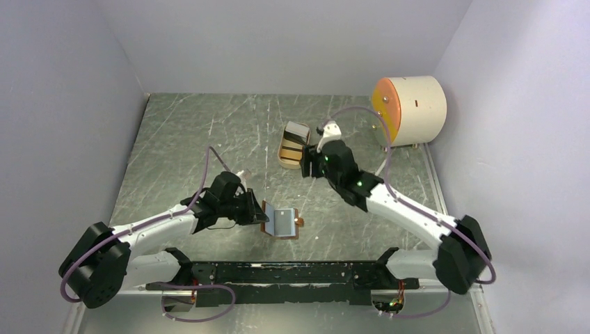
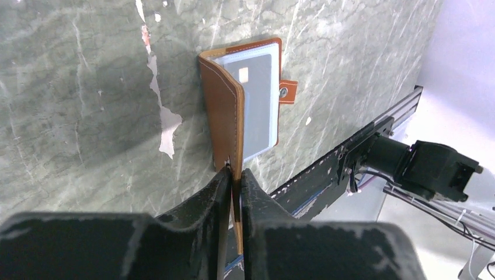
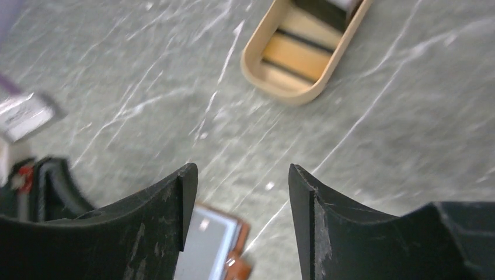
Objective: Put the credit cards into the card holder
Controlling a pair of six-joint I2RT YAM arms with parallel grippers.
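Observation:
The brown card holder [image 2: 222,111] lies open on the table, its clear sleeves [image 2: 260,105] showing and a strap with a snap [image 2: 288,91] sticking out at one side. My left gripper is shut on the holder's raised cover edge. In the top view the left gripper [image 1: 261,211] sits at the holder's left side. Up by the tan card tray [image 1: 290,163] is my right gripper [image 1: 311,163], open and empty. Its two fingers [image 3: 185,192] stand wide apart in the right wrist view. Several cards, among them an orange one [image 3: 297,55], rest in the tray.
A white drum-shaped cabinet [image 1: 421,108] with orange and yellow drawers stands at the back right. Just in front of it lies a white stick [image 1: 380,167]. The back left part of the marbled table [image 1: 188,132] is clear.

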